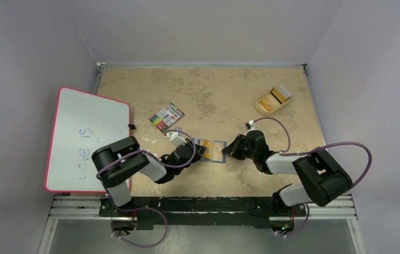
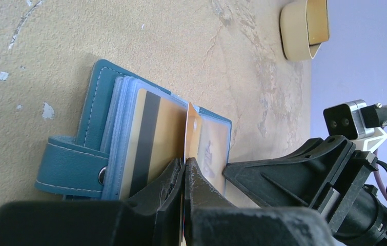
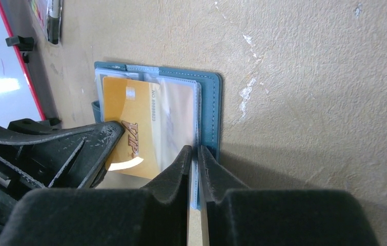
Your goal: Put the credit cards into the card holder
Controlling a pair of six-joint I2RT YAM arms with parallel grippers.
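Observation:
The blue card holder (image 3: 211,102) lies unfolded on the table between both arms, its clear sleeves (image 3: 178,110) facing up. My left gripper is shut on a yellow credit card, which stands edge-on in the left wrist view and lies over the sleeve. Whether the card's leading edge is inside the sleeve, I cannot tell. Another yellow card with a dark stripe (image 2: 147,133) shows under plastic at the holder's other half. My right gripper stands open by a narrow gap at the holder's right side, the sleeve's edge between its fingers.
A beige box (image 1: 265,110) with more cards (image 1: 280,94) stands at the back right. A pack of coloured markers (image 1: 167,117) lies behind my left arm, and a whiteboard (image 1: 89,143) at the far left. The table's back middle is clear.

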